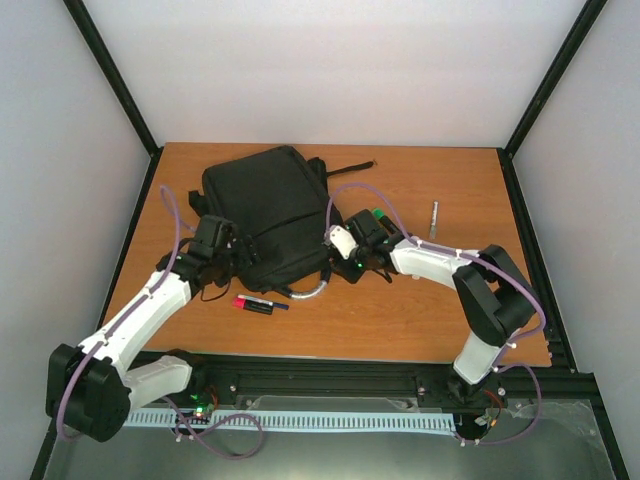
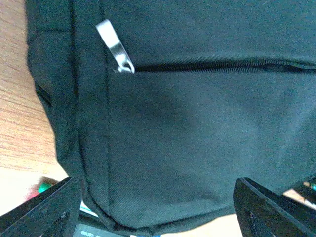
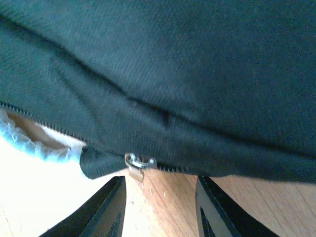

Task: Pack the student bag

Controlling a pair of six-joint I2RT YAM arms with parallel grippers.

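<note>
A black bag (image 1: 274,204) lies flat on the table, turned a little, its grey tube-like handle (image 1: 310,292) toward the front. My left gripper (image 1: 248,252) is over the bag's left front side; the left wrist view shows its fingers (image 2: 269,210) apart with nothing held. A front pocket zipper with a silver pull (image 2: 115,46) shows there, partly unzipped. At the bag's right front edge my right gripper stands open. Just ahead of its fingers (image 3: 106,210), a zipper pull (image 3: 136,173) hangs from the bag's edge, with nothing gripped.
A red and black marker and a blue-capped pen (image 1: 262,304) lie in front of the bag. A green-capped marker (image 1: 380,215) is behind the right gripper, and a silver pen (image 1: 434,220) lies farther right. Front middle table is clear.
</note>
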